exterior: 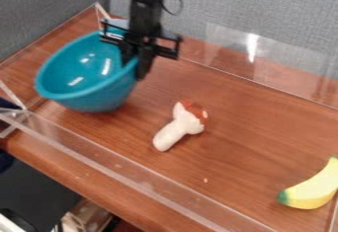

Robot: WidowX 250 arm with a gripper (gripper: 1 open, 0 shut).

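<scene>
A teal bowl [85,80] is at the left of the wooden table, tilted, with my black gripper [137,44] at its upper right rim, shut on it. A toy mushroom [179,127] with a red and white cap and pale stem lies right of the bowl. A yellow toy banana [311,187] with a green tip lies at the lower right. The fingertips are hard to make out against the rim.
Low clear barriers edge the wooden table [238,127]. A grey wall [264,19] stands behind. The back right of the table is clear.
</scene>
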